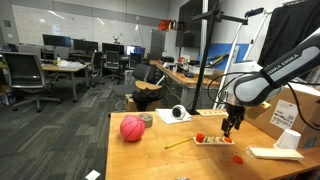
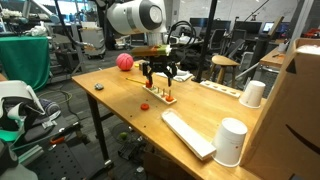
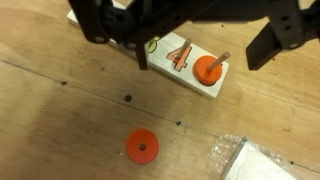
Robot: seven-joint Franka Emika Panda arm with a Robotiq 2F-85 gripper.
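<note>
A white board (image 3: 196,74) with upright pegs and printed numbers, including a 4, lies on the wooden table. An orange ring (image 3: 208,70) sits around its end peg; the neighbouring thin peg (image 3: 182,52) is bare in the wrist view. Toward the board's other end a red piece (image 1: 200,137) shows in exterior view 1. A second orange ring (image 3: 142,146) lies flat on the table, apart from the board. Above the board's end stands my gripper, open, its fingers wide apart and nothing held between them. The board's far part is hidden behind one finger.
A clear plastic-wrapped item (image 3: 252,162) lies near the board. A pink ball (image 1: 132,128), a yellow stick (image 1: 179,143) and white headphones (image 1: 180,113) are on the table. A long white block (image 2: 188,134), a white cup (image 2: 231,142) and a cardboard box (image 2: 288,110) stand along one side.
</note>
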